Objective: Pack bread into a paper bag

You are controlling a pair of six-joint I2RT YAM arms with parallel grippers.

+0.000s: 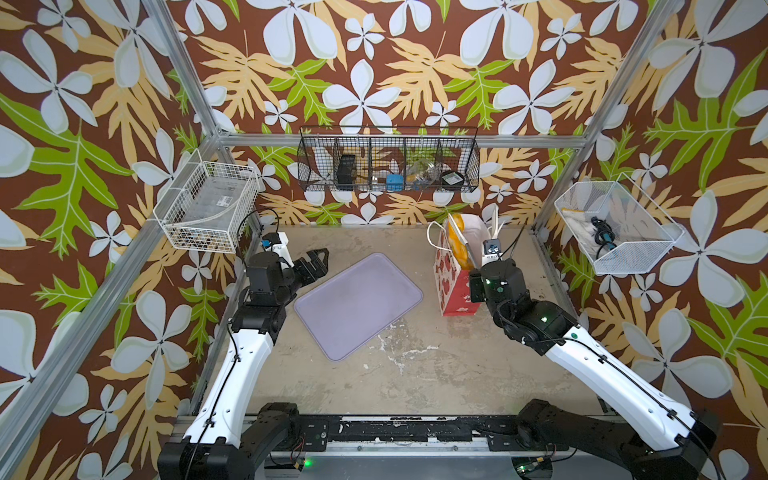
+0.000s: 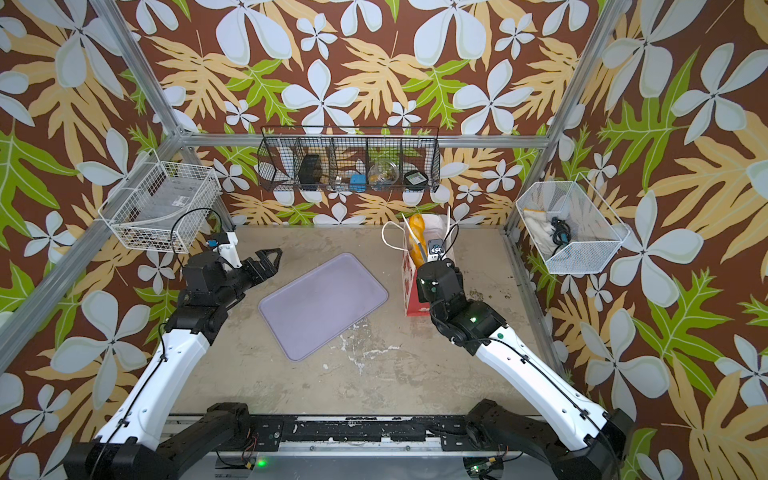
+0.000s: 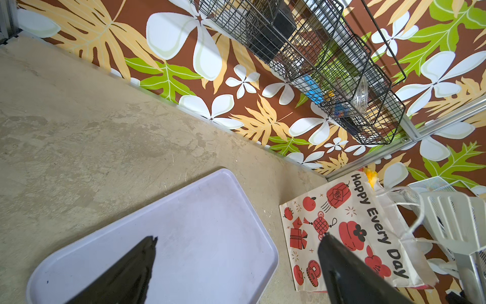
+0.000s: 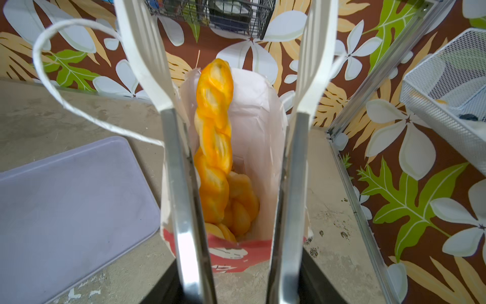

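Observation:
The paper bag [image 3: 339, 230], white with red prints, stands upright and open right of the tray. Inside it, a long braided bread [image 4: 215, 136] leans upright, its top above the rim; more bread [image 4: 240, 202] lies at the bottom. My right gripper is open, and the metal-and-white tongs [image 4: 184, 217] on it are spread apart over the bag, the long bread showing beyond and between their arms, not squeezed. The tong tips run out of the right wrist view. My left gripper [image 1: 314, 264] hangs open and empty over the left of the lavender tray [image 1: 360, 304], which is bare.
A white rope handle [image 4: 65, 106] loops out left of the bag. Wire baskets hang at the back [image 1: 388, 164], left [image 1: 212, 208] and right [image 1: 620, 224]. The front of the table [image 1: 448, 368] is clear.

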